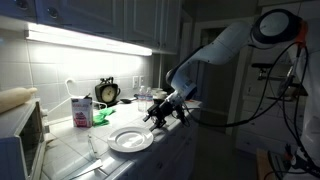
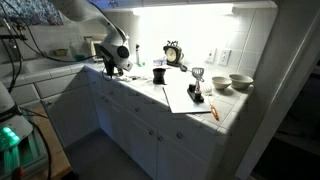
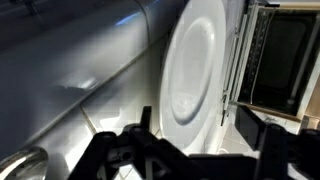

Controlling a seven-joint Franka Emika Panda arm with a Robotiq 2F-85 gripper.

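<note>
A white plate lies on the counter near its front edge. My gripper is low over the counter, just beyond the plate on the side away from the toaster oven. In the wrist view the plate stretches ahead of the gripper, whose dark fingers stand apart. No object shows held between them. Whether a fingertip touches the plate's near rim cannot be told. From the other side, the gripper looks small and dark against the counter.
A toaster oven bounds the counter at the left. A red-and-white box and a green cloth stand behind the plate. Part of a silver round object shows close to the gripper. A cutting board lies farther along the counter.
</note>
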